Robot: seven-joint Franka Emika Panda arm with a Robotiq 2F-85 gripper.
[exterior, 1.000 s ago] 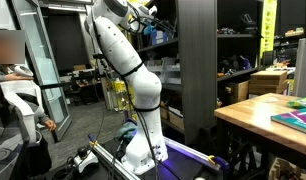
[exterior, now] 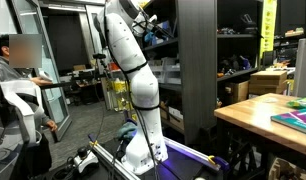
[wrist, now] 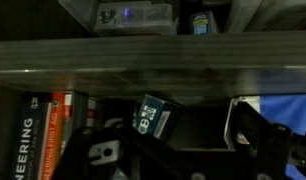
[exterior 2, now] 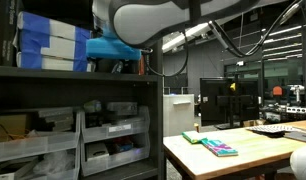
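Note:
My gripper shows at the bottom of the wrist view, its dark fingers wide apart and open. A small dark box with a light label (wrist: 153, 116) lies beyond the gap between them, on the top shelf. Nothing is seen held. In exterior view 2 the blue-and-black hand (exterior 2: 111, 50) is up at the top shelf, close to the blue and white boxes. The fingertips are hard to make out there.
A thick shelf edge (wrist: 183, 66) crosses the wrist view, with a clear container (wrist: 136, 17) above it. Upright books (wrist: 55, 130) stand left; a blue box (wrist: 285, 112) is right. The wooden table (exterior: 263, 118) has free room.
The upper arm has shifted a little to the right at the top of exterior view 1. The base and the table look the same.

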